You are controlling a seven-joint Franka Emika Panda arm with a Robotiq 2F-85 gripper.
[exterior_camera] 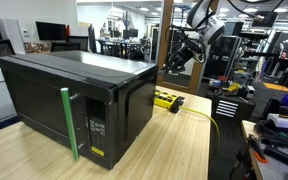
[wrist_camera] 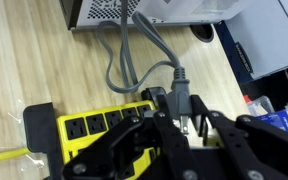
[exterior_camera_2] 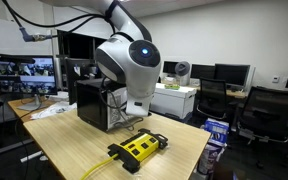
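A grey plug [wrist_camera: 180,84] on a grey cord [wrist_camera: 154,38] is held between the fingers of my gripper, its prong end towards the hand. In the wrist view, a yellow power strip [wrist_camera: 99,118] with rows of black outlets lies on the wooden table, below and to the left of the plug. The cord runs up to the perforated panel of the black microwave [exterior_camera: 59,95]. The plug appears clear of the strip, but how far above it is hard to judge. Part of the strip is hidden by the gripper.
A yellow cable [exterior_camera: 210,118] leads away from the strip across the table [exterior_camera: 174,150]. The bulky microwave fills the left of exterior view 1. Bare tabletop shows in front of the strip. The table's edge and a box of items lie to the right in the wrist view.
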